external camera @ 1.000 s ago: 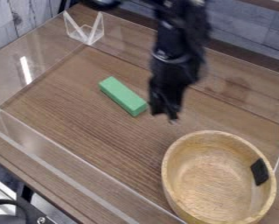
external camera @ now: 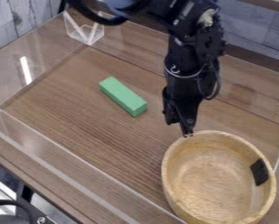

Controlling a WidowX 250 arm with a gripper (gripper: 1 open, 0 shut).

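Note:
The black gripper [external camera: 184, 128] points down just above the back-left rim of a large beige round bowl [external camera: 212, 197], right of a green block [external camera: 122, 95] lying on the wooden table. Its fingers look close together, with nothing visible between them. The bowl is empty apart from a dark patch on its right wall.
A clear wire or plastic holder [external camera: 86, 28] stands at the back left. Black cables run along the lower left corner. The wooden table [external camera: 72, 140] is clear at the left and middle apart from the green block.
The gripper has come down and slightly toward the bowl and is now sharper in view. The green block and the bowl have not moved.

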